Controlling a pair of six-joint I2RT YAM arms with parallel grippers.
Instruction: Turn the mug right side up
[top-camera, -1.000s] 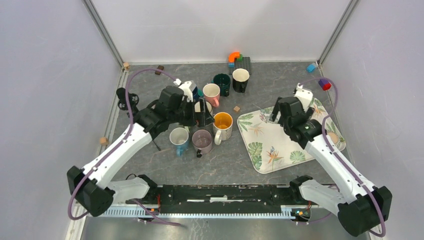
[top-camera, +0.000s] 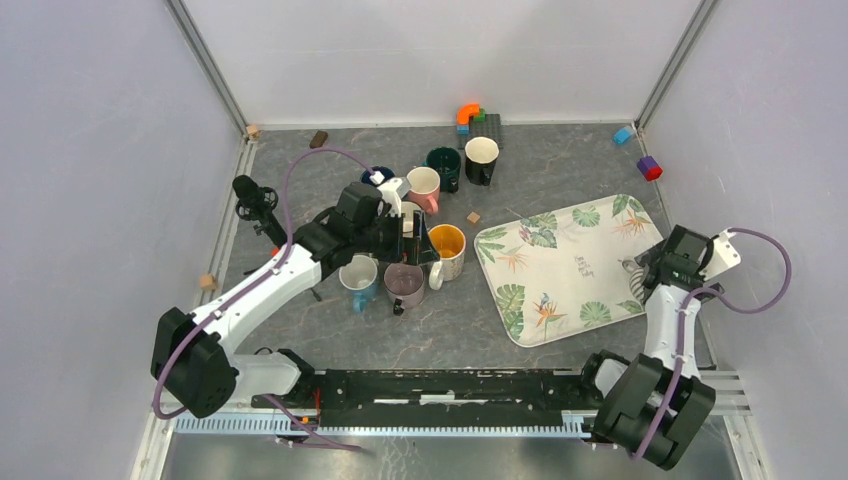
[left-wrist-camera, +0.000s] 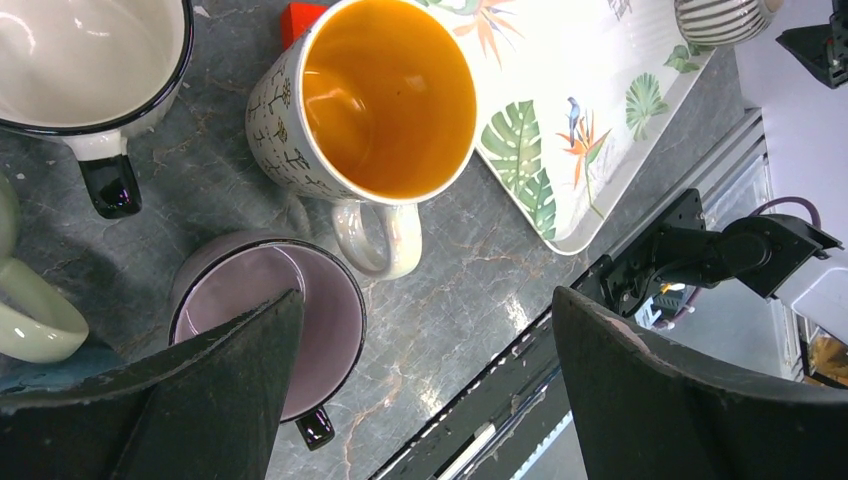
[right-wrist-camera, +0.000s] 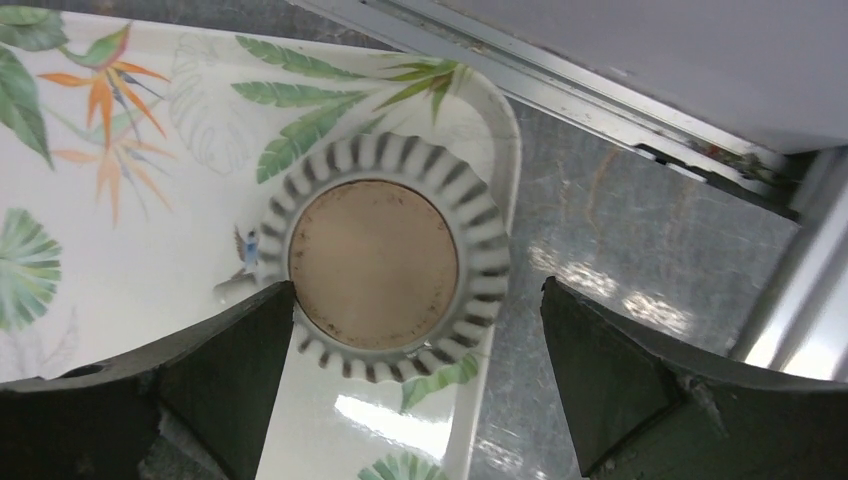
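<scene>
A ridged white-and-grey mug (right-wrist-camera: 373, 260) sits upside down near the edge of the floral tray (right-wrist-camera: 120, 260), its tan base facing up. In the top view it is mostly hidden under my right gripper. That gripper is open directly over the mug, its fingers either side of it in the right wrist view. My left gripper is open above a cluster of upright mugs, over the lilac mug (left-wrist-camera: 315, 355) and near the orange-lined mug (left-wrist-camera: 390, 100), with nothing held.
More mugs, including a black one (top-camera: 481, 160) and a pink one (top-camera: 423, 185), stand centre-back. Small blocks (top-camera: 650, 169) lie along the edges. A wall bounds the tray's right side. Grey floor is clear in front of the tray.
My right arm has swung right and toward the front, bringing its gripper over the upside-down mug. My left gripper has shifted slightly rightward over the mugs.
</scene>
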